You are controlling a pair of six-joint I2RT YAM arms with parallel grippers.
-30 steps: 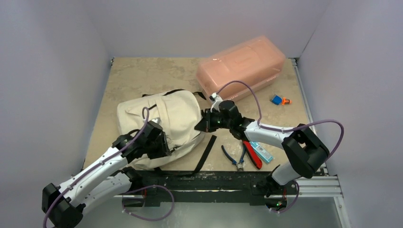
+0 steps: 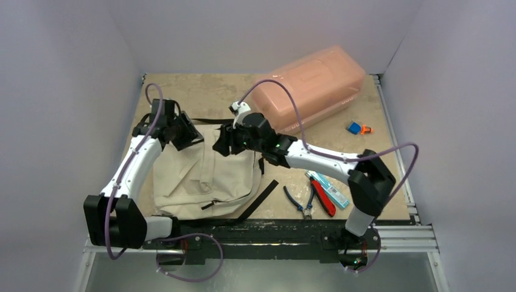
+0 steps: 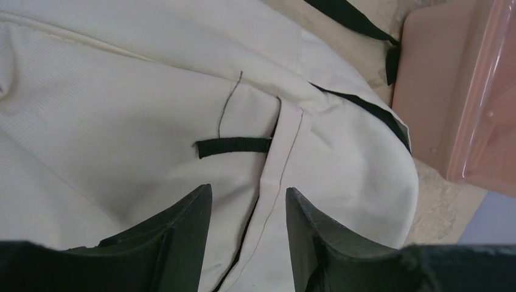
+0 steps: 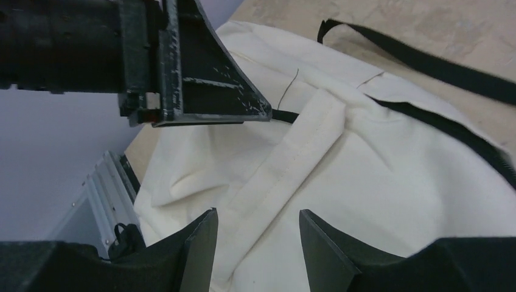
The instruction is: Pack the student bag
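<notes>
The cream cloth bag [image 2: 182,194] lies flat on the left half of the table, its zip pull toward the front and a black strap [image 2: 261,201] trailing beside it. In the left wrist view, a short black tab [image 3: 234,146] sits by the bag's placket. My left gripper [image 2: 198,131] hovers over the bag's upper left part, its fingers [image 3: 188,237] apart with nothing between them. Over the upper right part is my right gripper [image 2: 224,141], open and empty; the bag's cream fabric [image 4: 274,182] lies below its fingers [image 4: 198,249].
A translucent orange box [image 2: 313,85] stands at the back right, close to the bag. Blue-handled pliers [image 2: 298,204], a red tool [image 2: 322,198] and a light-blue packet [image 2: 333,188] lie at the front right. Small blue and orange pieces [image 2: 354,128] rest farther right.
My left gripper has gone from the bag's front up to its far left part. The right one has left the bag's right edge and moved left over it. The bag lies flatter.
</notes>
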